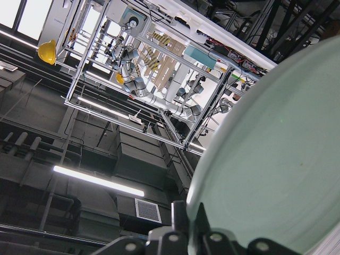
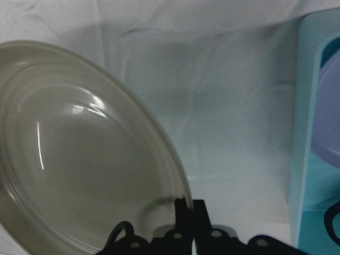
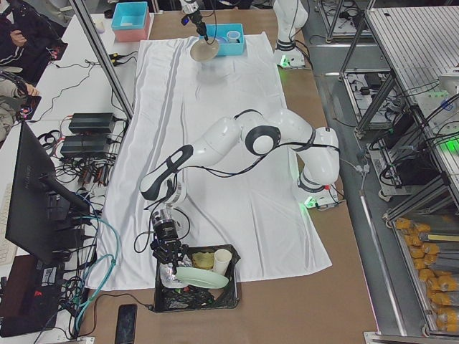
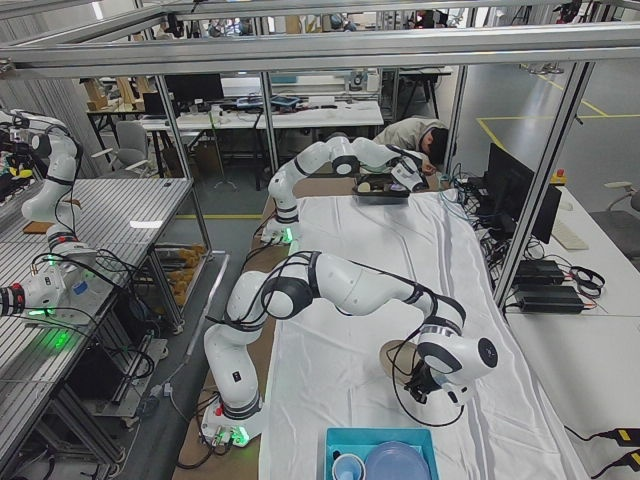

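Observation:
My left gripper (image 3: pixel 172 259) is shut on the rim of a pale green plate (image 3: pixel 201 279) over the black crate (image 3: pixel 193 305); the plate fills the right of the left wrist view (image 1: pixel 276 159). At the other end of the white cloth, my right gripper is shut on the rim of a round beige plate (image 2: pixel 85 133), beside a blue bin (image 2: pixel 303 79) holding a blue plate (image 4: pixel 398 462) and a cup (image 4: pixel 348 468).
The black crate also holds a white cup (image 3: pixel 221 259) and a yellowish item (image 3: pixel 203 259). The middle of the cloth (image 3: pixel 215 86) is largely clear. A monitor (image 3: pixel 30 201) and cables line one side.

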